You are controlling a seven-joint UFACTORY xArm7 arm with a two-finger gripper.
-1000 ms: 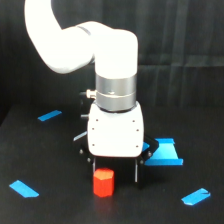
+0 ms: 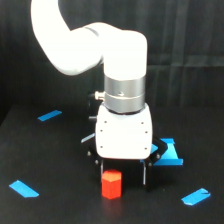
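A red block (image 2: 112, 184) rests on the black tabletop below the white gripper body. My gripper (image 2: 124, 181) points down with its two thin dark fingers (image 2: 144, 176) spread well apart. The block appears on the left side of the gap, close to the left finger, while dark space shows between it and the right finger. The left fingertip is hard to make out beside the block, and I cannot tell whether they touch.
Behind the gripper on the right lies a blue taped patch (image 2: 169, 154). Blue tape strips mark the table at front left (image 2: 23, 189), front right (image 2: 196, 197) and back left (image 2: 50, 115). Otherwise the dark surface looks clear.
My gripper has shifted a little to the right. The red block has also moved right by about the same amount. The finger spacing looks unchanged.
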